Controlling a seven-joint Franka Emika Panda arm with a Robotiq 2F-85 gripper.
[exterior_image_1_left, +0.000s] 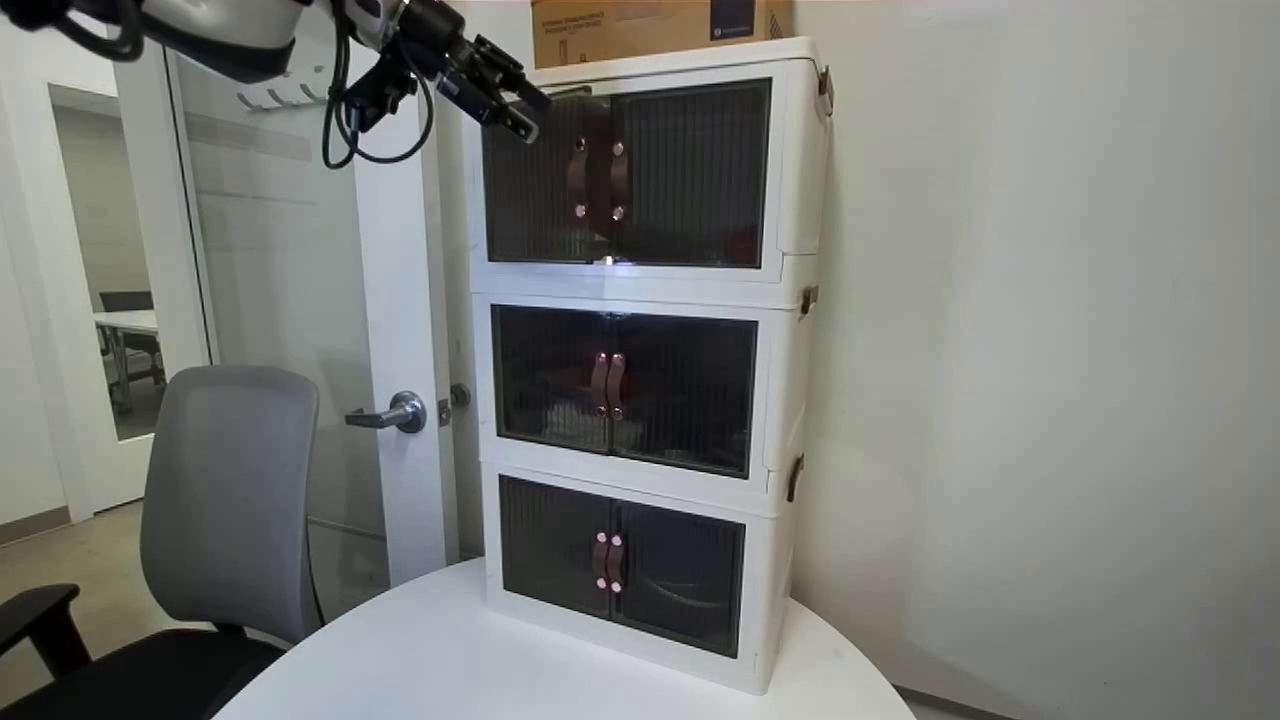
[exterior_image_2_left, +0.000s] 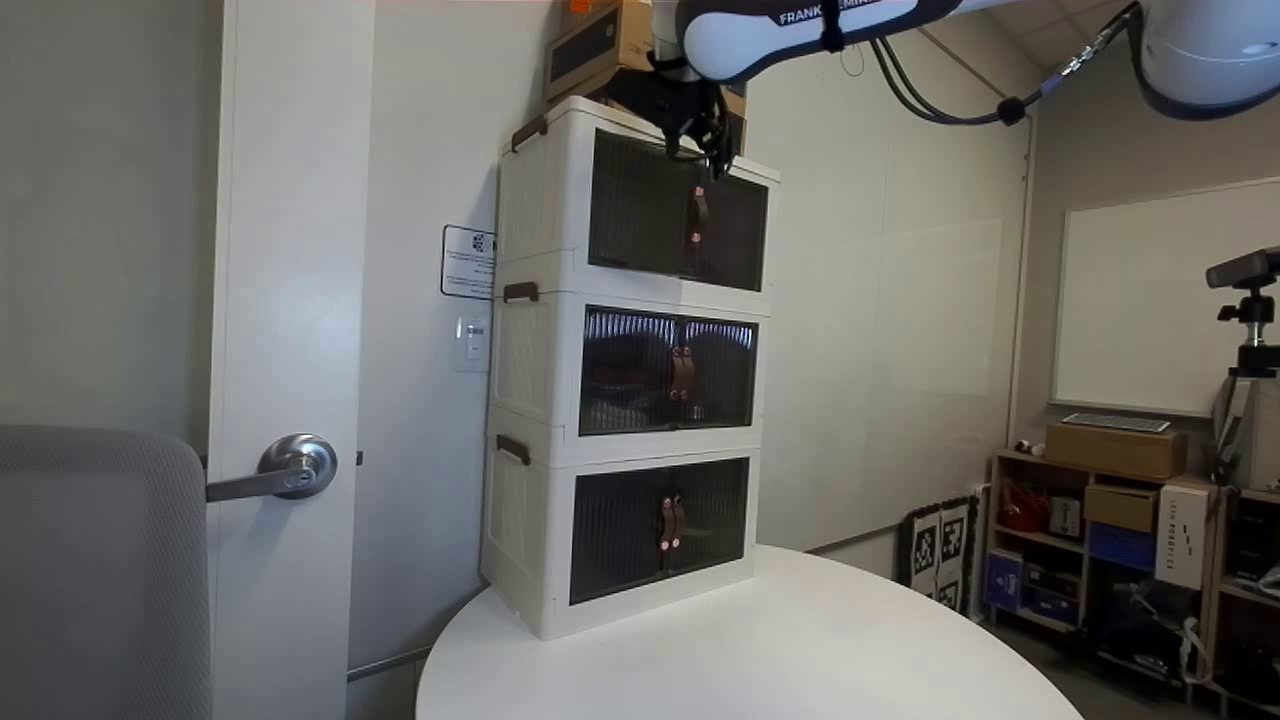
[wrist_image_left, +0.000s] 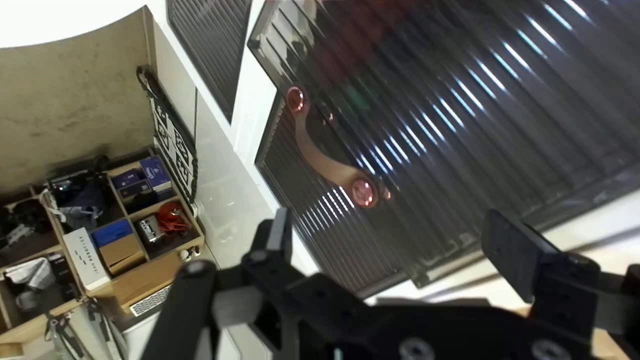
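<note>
A white cabinet of three stacked units stands on the round table, its dark ribbed doors in pairs with brown strap handles. The upper unit's left door is slightly ajar, its edge standing out from the right door. My gripper is open at the upper part of that left door, above and left of its handle. Seen from the wrist, the strap handle is beyond the open fingers, not between them. From the other side, the gripper overlaps the upper unit's top front.
Cardboard boxes sit on top of the cabinet, close to the arm. The round white table is bare in front. A grey chair and a door with a lever handle stand at the left.
</note>
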